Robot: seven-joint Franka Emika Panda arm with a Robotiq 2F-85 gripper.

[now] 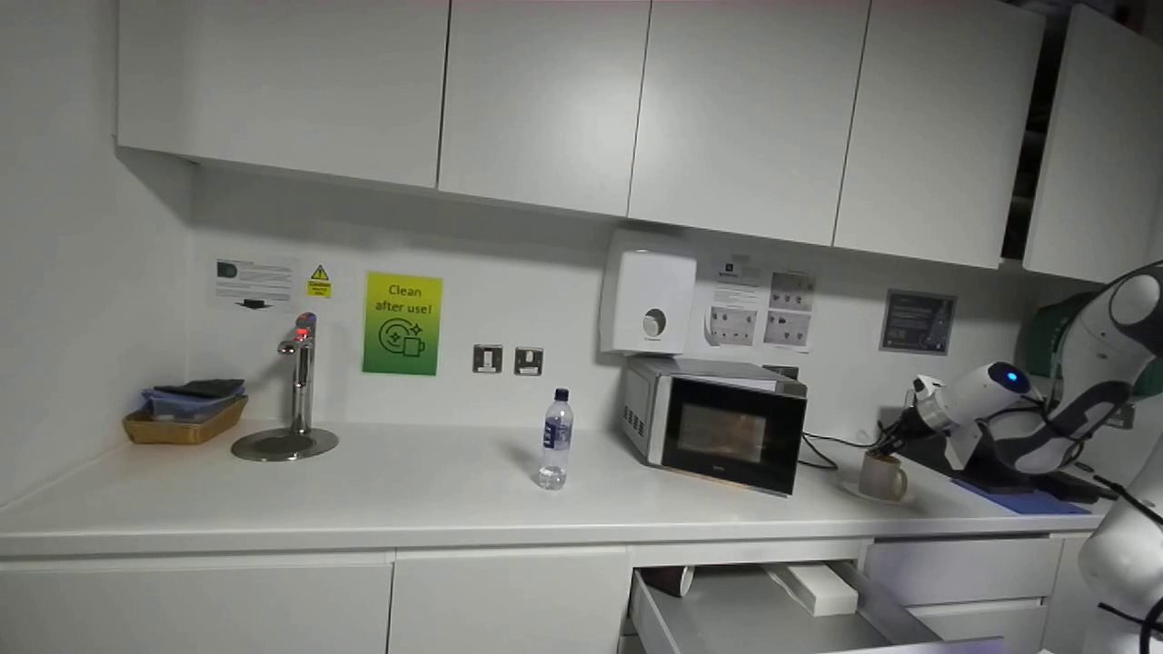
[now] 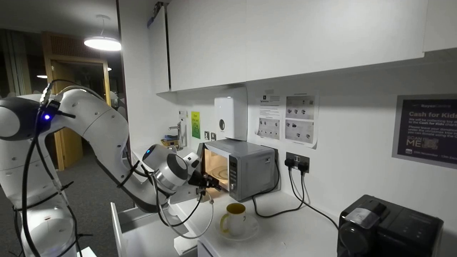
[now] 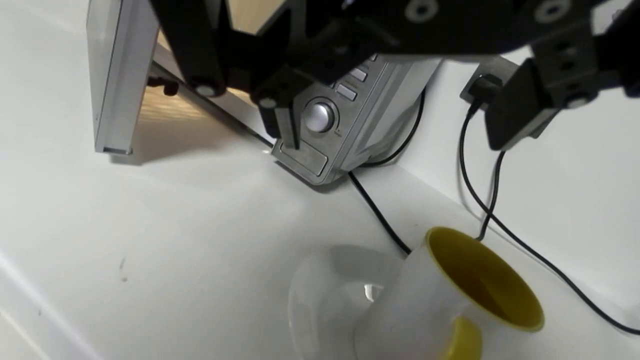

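Observation:
My gripper stands open, its two fingers wide apart with nothing between them. In the second exterior view it hovers in front of the microwave (image 2: 257, 171), near the control panel. The microwave door (image 3: 117, 78) stands ajar, and warm light shows inside. Below the gripper, a white mug (image 2: 236, 225) with a yellow inside and yellow handle rests upright on a saucer (image 3: 309, 300). From the first exterior view, the fingers overlap the mug's rim, but the second exterior view shows them apart from the mug.
A water bottle (image 1: 556, 441) stands left of the microwave. Cables run along the wall to a socket (image 2: 296, 164). A black coffee machine (image 2: 390, 227) sits at the right. An open drawer (image 1: 752, 621) juts out below the counter, which is clear toward the tap (image 1: 303, 376).

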